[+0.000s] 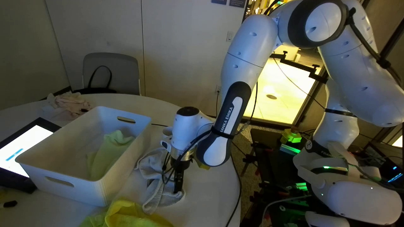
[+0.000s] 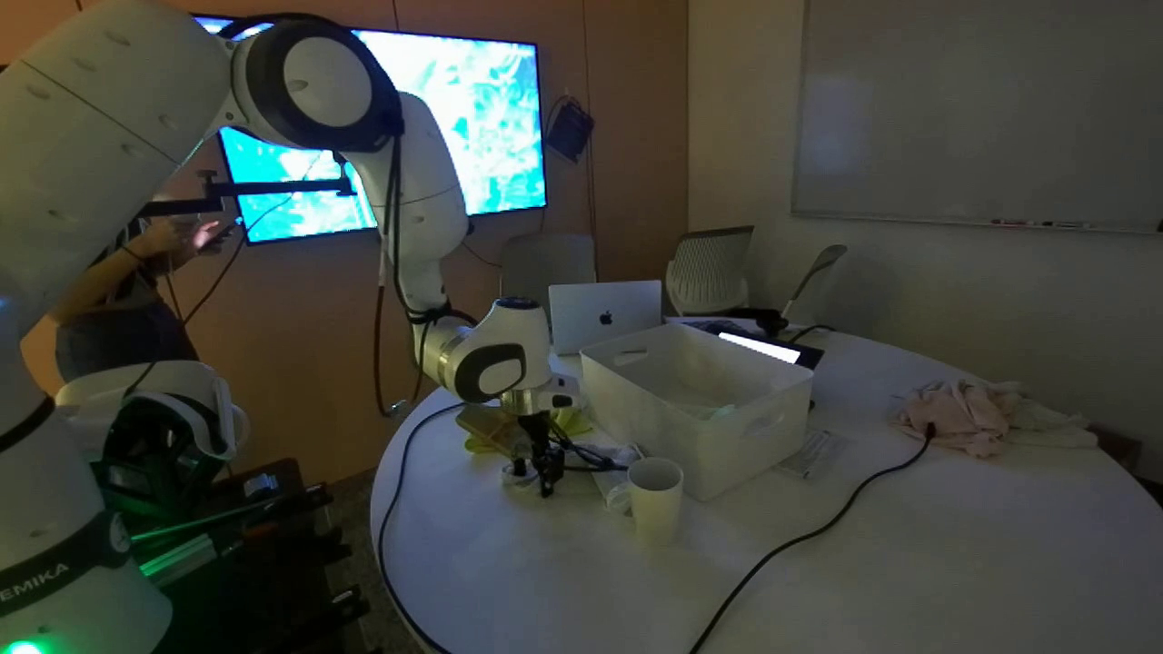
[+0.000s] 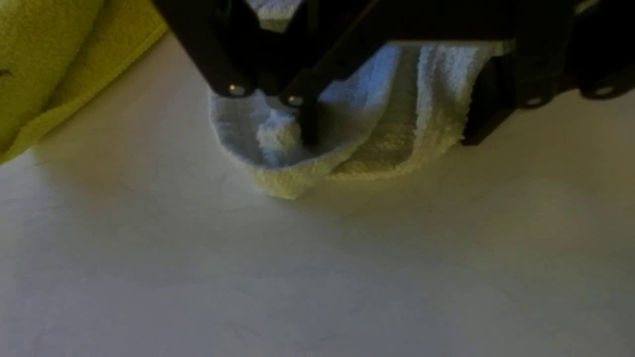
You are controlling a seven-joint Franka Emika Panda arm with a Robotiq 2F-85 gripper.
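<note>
A grey-white towel (image 1: 155, 174) lies crumpled on the table beside the white bin (image 1: 85, 191). My gripper (image 1: 178, 188) points down at its near right part. In the wrist view my gripper is part open, its two dark fingers a little apart. Folds of the grey-white towel (image 3: 387, 137) lie between them; one fingertip stands within a fold, the other at the towel's right edge. A light green towel (image 1: 109, 151) rests inside the bin. A yellow towel (image 1: 130, 215) lies in front of the bin, also showing as a yellow towel (image 3: 65, 71) at upper left.
A white mug (image 2: 656, 496) stands close to my gripper and the bin. Left of the bin is a lit tablet (image 1: 24, 149). A pinkish cloth (image 1: 72, 101) lies farther back. A black cable (image 2: 807, 540) crosses the cluttered table.
</note>
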